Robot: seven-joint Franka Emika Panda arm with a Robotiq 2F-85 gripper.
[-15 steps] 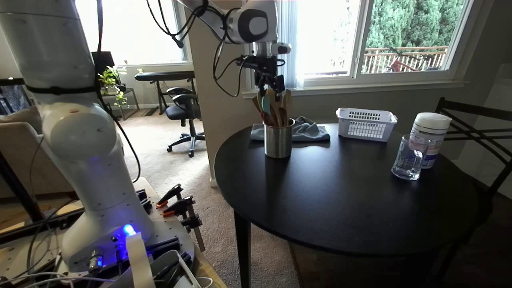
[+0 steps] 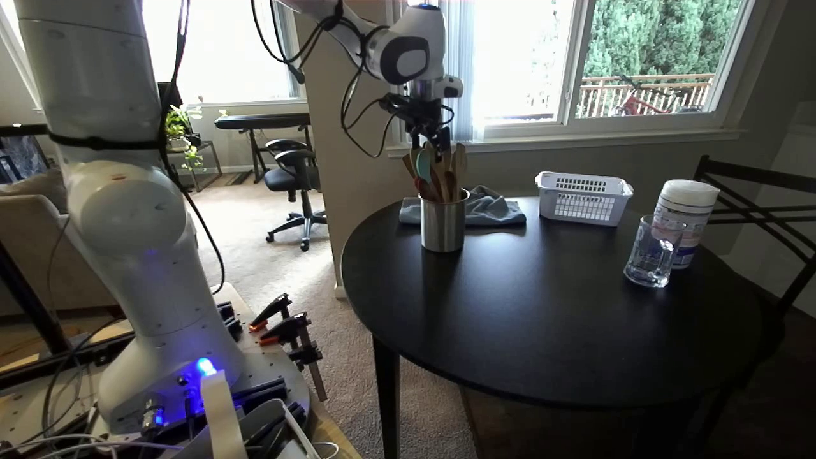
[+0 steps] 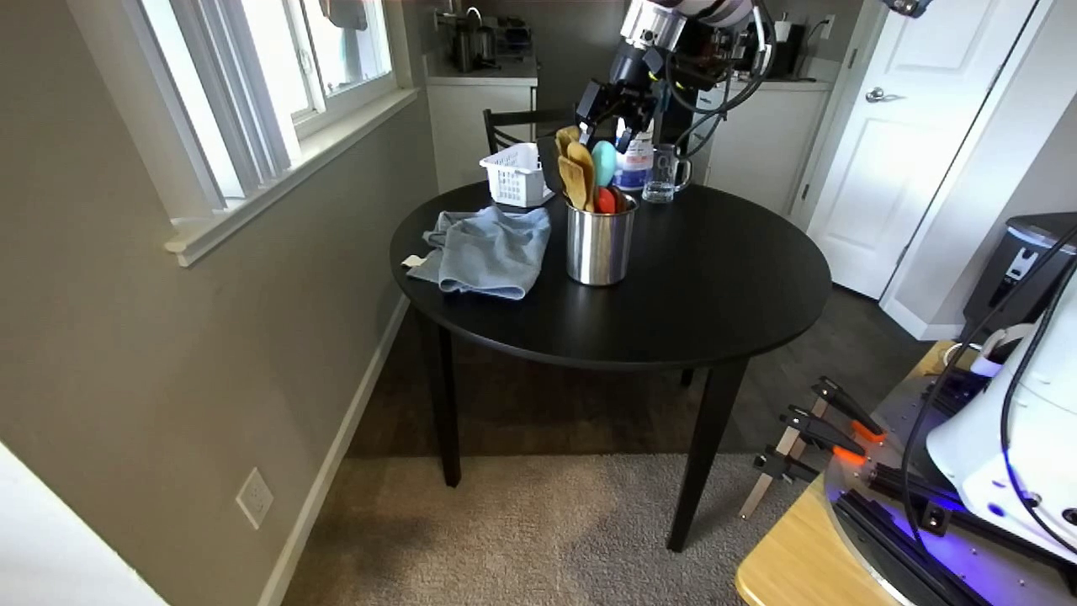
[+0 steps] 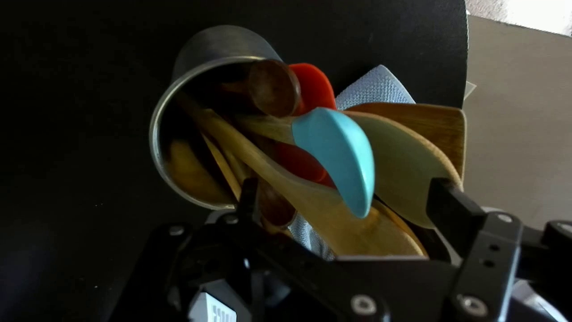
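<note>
A metal canister stands upright on the dark table, packed with wooden spoons, a turquoise-headed utensil and red-headed ones. Right above the utensil heads is my gripper, pointing down. In the wrist view its fingers are wide apart, one finger near the canister's rim and the other finger beside a broad wooden spoon. The turquoise head and a wooden spoon head appear between the fingers in that view. Nothing is gripped; whether a finger touches any utensil, I cannot tell.
A grey-blue cloth lies next to the canister. Farther along stand a white basket, a glass mug and a white-lidded tub. The table's front and middle are bare. A window wall runs behind.
My arm has shifted slightly, with the wrist a little lower over the utensils. The canister and the other table objects stand where they were.
</note>
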